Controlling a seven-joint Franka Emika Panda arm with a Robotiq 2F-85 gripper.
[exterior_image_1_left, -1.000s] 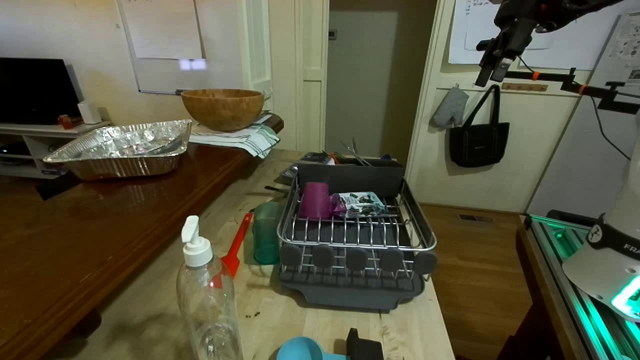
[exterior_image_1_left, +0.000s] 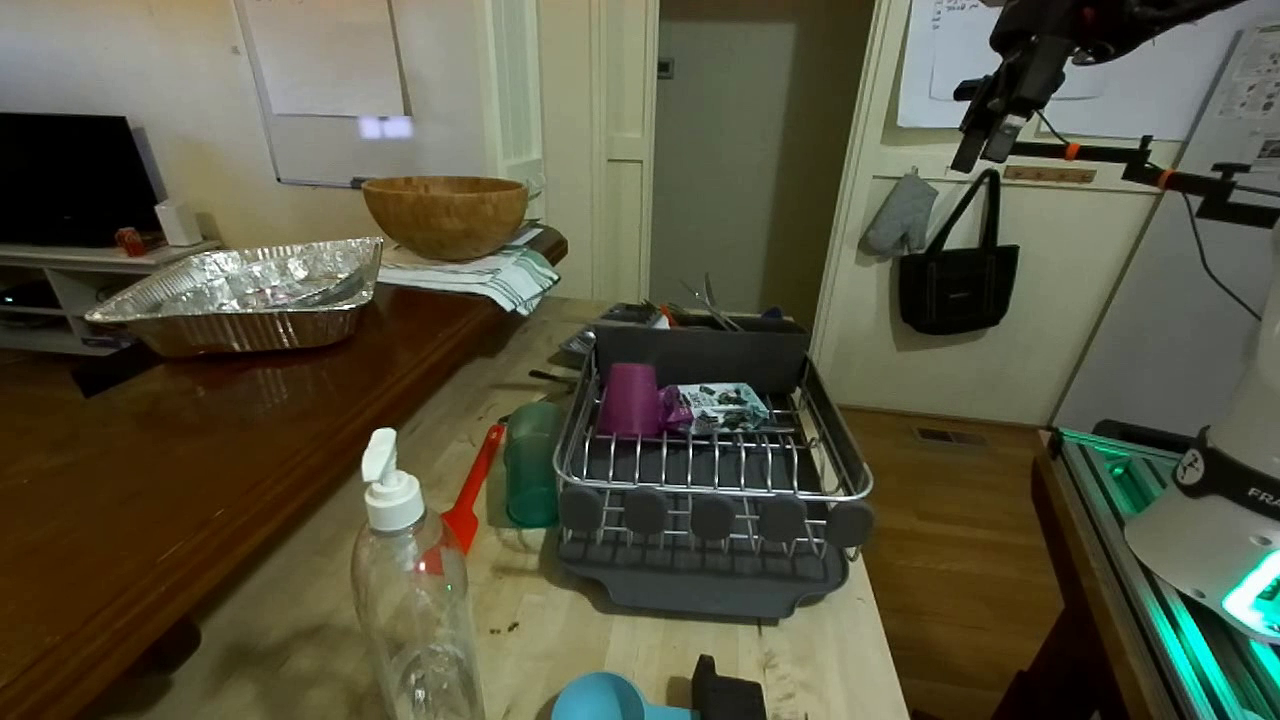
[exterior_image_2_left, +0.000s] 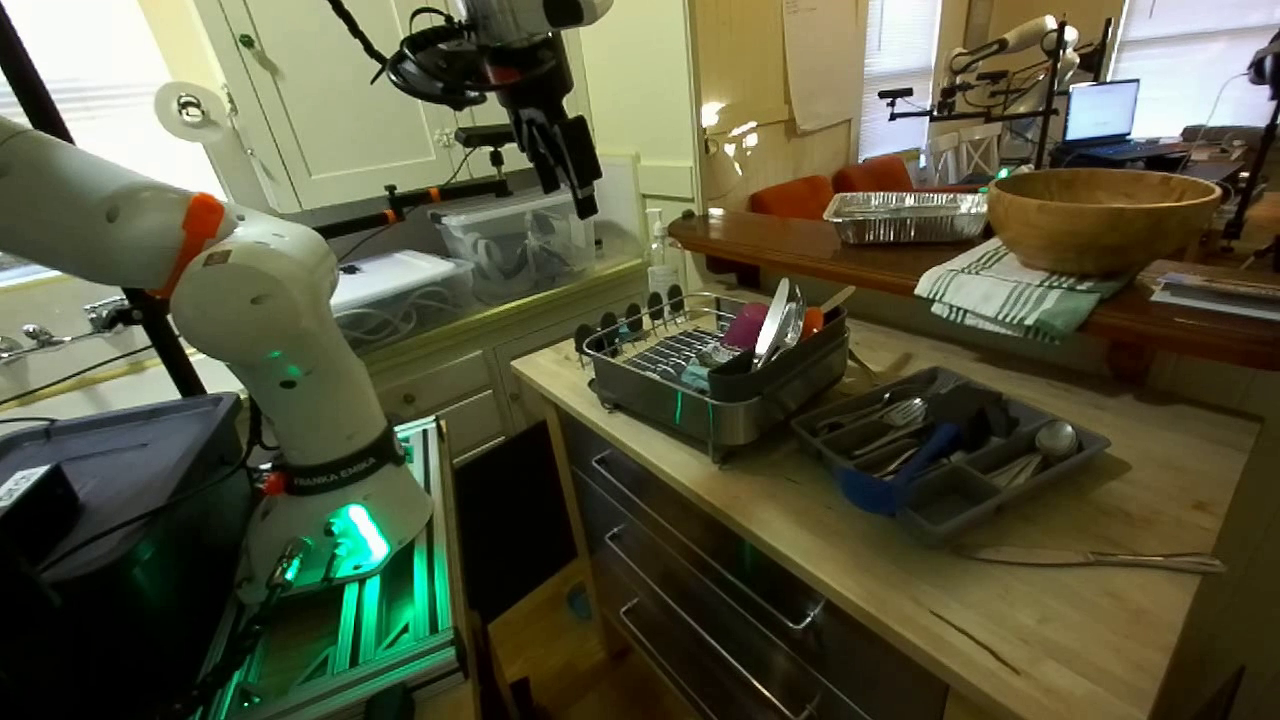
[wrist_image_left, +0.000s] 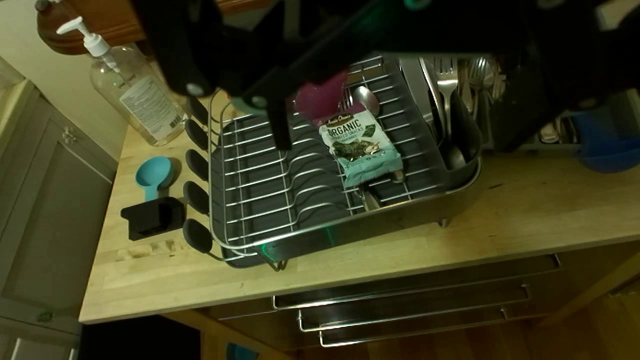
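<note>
My gripper (exterior_image_1_left: 986, 154) hangs high in the air, well above and to the side of the dish rack, and touches nothing. In exterior view 2 the gripper (exterior_image_2_left: 571, 202) points down with nothing held. Its dark fingers stand wide apart in the wrist view, one finger (wrist_image_left: 279, 123) over the rack. Inside the grey dish rack (exterior_image_1_left: 696, 588) lie a seaweed snack packet (wrist_image_left: 363, 147) and a magenta cup (exterior_image_1_left: 630, 402). Cutlery, including a fork (wrist_image_left: 446, 84), stands in the rack's holder. The magenta cup is partly hidden by the gripper in the wrist view.
Left of the rack in exterior view 1 are a green cup (exterior_image_1_left: 533, 468), a red spatula (exterior_image_1_left: 471, 486) and a pump bottle (exterior_image_1_left: 411, 600). A blue scoop (wrist_image_left: 154, 172) lies in front. A cutlery tray (exterior_image_2_left: 960, 510) sits behind the rack. Bare counter surrounds a knife (exterior_image_2_left: 1092, 558).
</note>
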